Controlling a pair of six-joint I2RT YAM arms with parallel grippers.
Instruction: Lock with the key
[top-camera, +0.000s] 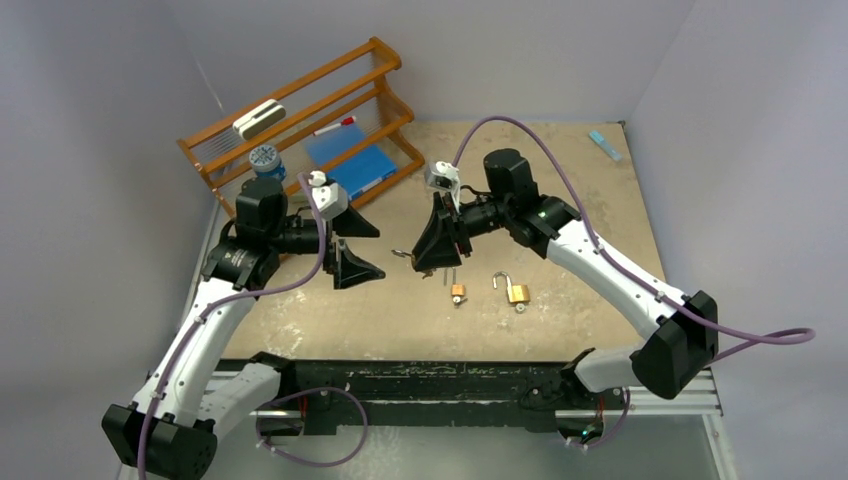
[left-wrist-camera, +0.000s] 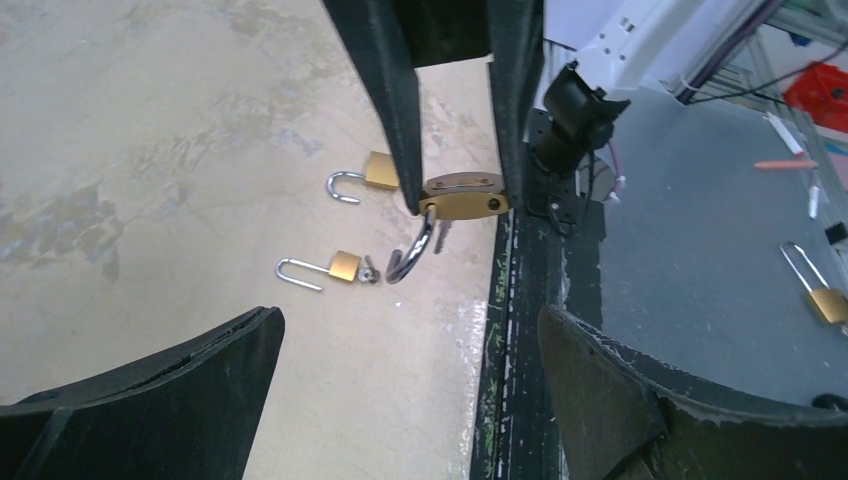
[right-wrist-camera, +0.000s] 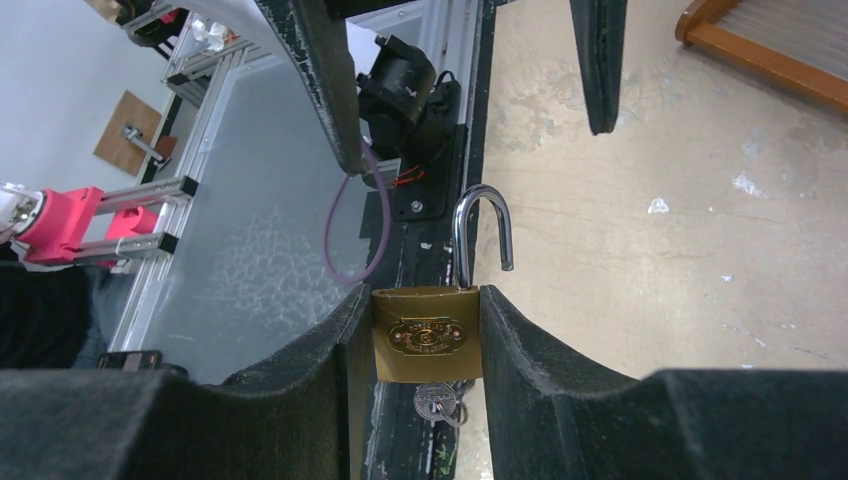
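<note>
My right gripper (top-camera: 430, 255) is shut on a brass padlock (right-wrist-camera: 426, 335), raised above the table centre with its open shackle pointing toward my left gripper. Below the padlock's body, a small round silver piece (right-wrist-camera: 434, 402) hangs, apparently a key. My left gripper (top-camera: 360, 253) stands open just left of it, its two fingers framing the held padlock in the left wrist view, nothing between them. On the table lie a small open padlock (top-camera: 458, 290) with a silver piece beside it and a larger open padlock (top-camera: 518, 294) to its right.
A wooden rack (top-camera: 385, 63) with a blue folder (top-camera: 360, 175), marker and tub fills the back left. A light blue item (top-camera: 606, 145) lies at the back right. The rest of the tabletop is bare.
</note>
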